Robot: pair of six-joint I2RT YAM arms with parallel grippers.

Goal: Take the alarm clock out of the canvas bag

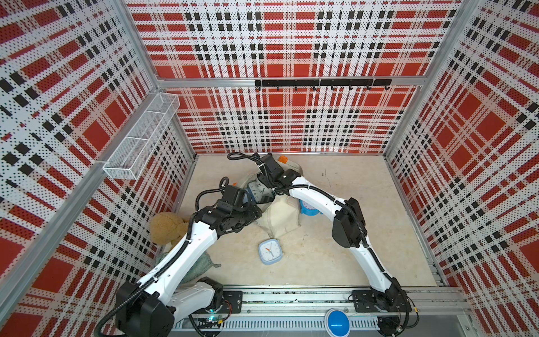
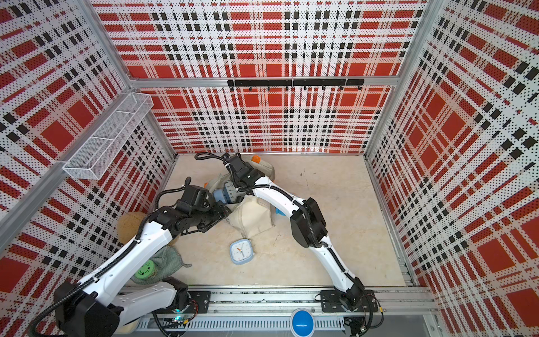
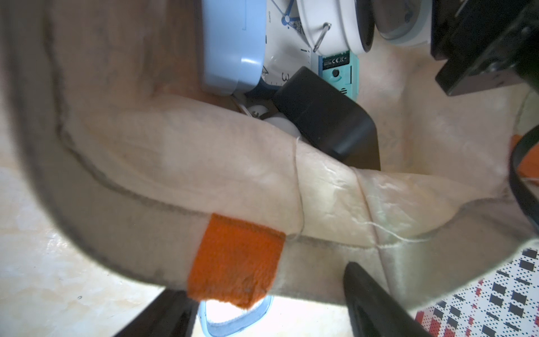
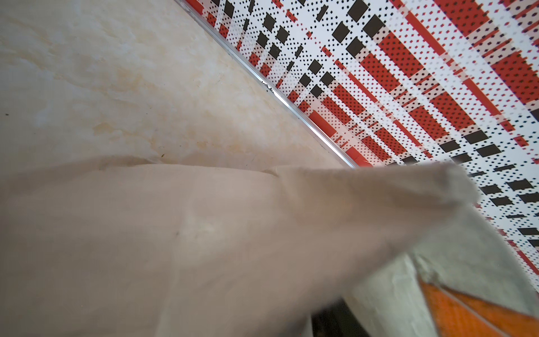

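Note:
A pale blue alarm clock [image 3: 233, 45], its white dial turned sideways, rests inside the canvas bag [image 3: 224, 163] in the left wrist view. My left gripper has its dark, blurred fingers apart at the bag's near rim, close to an orange patch. From the top left, my right gripper [image 1: 262, 178] is over the bag's mouth; its black body [image 3: 477, 61] also shows at the left wrist view's upper right. Canvas fills the lower right wrist view and hides the right fingers, so their hold cannot be seen.
Inside the bag are also a white cylinder [image 3: 331, 28], a teal device [image 3: 343, 73] and a dark block-like shape [image 3: 331, 115]. A square blue clock [image 1: 270, 251] lies in front of the bag. A plush toy [image 1: 167, 227] is at left; the table's right side is clear.

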